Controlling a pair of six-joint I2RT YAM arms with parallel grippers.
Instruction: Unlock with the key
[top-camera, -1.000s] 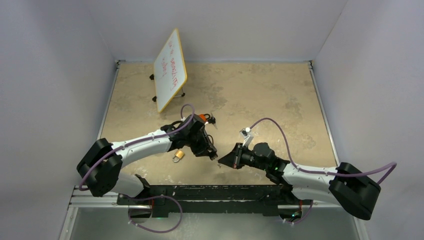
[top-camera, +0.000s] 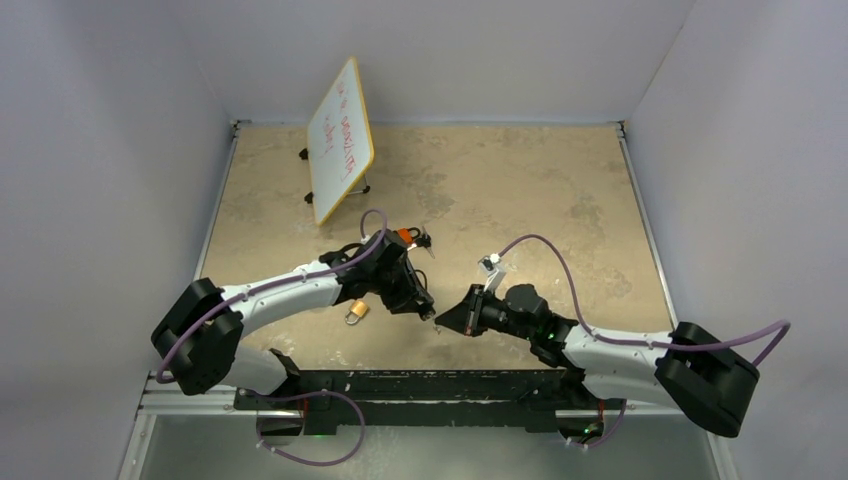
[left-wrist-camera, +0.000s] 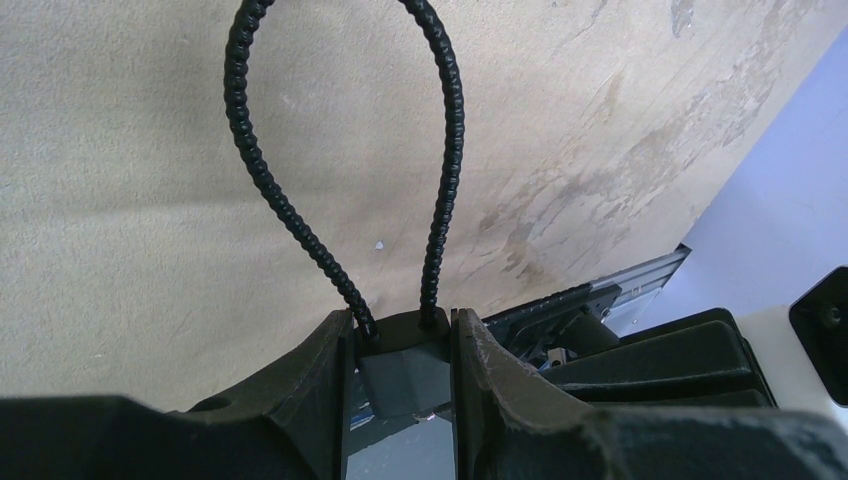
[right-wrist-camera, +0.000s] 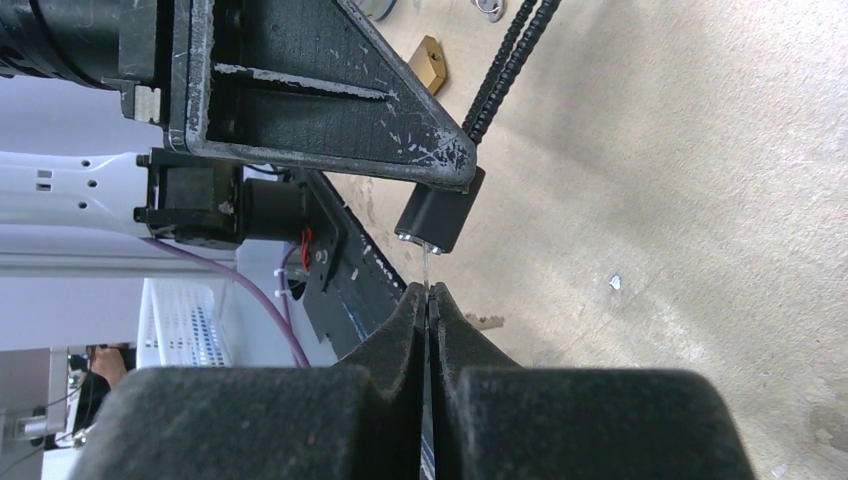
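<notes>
My left gripper is shut on a black cable lock (left-wrist-camera: 403, 365), its braided loop rising from the body over the table. In the right wrist view the lock body (right-wrist-camera: 440, 210) hangs with its end toward my right gripper. That gripper is shut on a thin metal key (right-wrist-camera: 426, 262), which points up at the lock's end face; whether its tip is inside cannot be told. In the top view the two grippers face each other at the front middle of the table.
A brass padlock (top-camera: 357, 313) lies beside the left arm. An orange object (top-camera: 405, 235) lies behind that arm. A whiteboard (top-camera: 340, 140) stands at the back left. The table's right and back (top-camera: 530, 180) are otherwise clear.
In the top view the right arm's rear joint has shifted very slightly; otherwise nothing visibly differs.
</notes>
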